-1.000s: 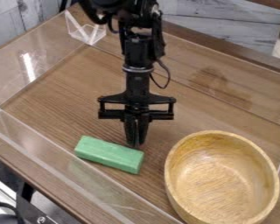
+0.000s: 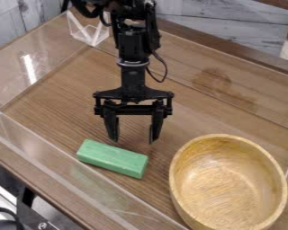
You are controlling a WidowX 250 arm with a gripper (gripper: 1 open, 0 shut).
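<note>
My black gripper (image 2: 132,136) hangs over the wooden surface with its fingers spread open and nothing between them. Just in front of it, a bit to the lower left, a green rectangular block (image 2: 112,160) lies flat. A round tan bowl (image 2: 229,144) sits at the lower right, to the right of the block.
The wooden table (image 2: 62,90) is mostly clear to the left and behind the arm. Clear plastic items stand at the left edge and at the back left. A pale wooden board runs along the back.
My gripper's fingers have spread apart from close together at the middle to wide open. The block and bowl have stayed in place.
</note>
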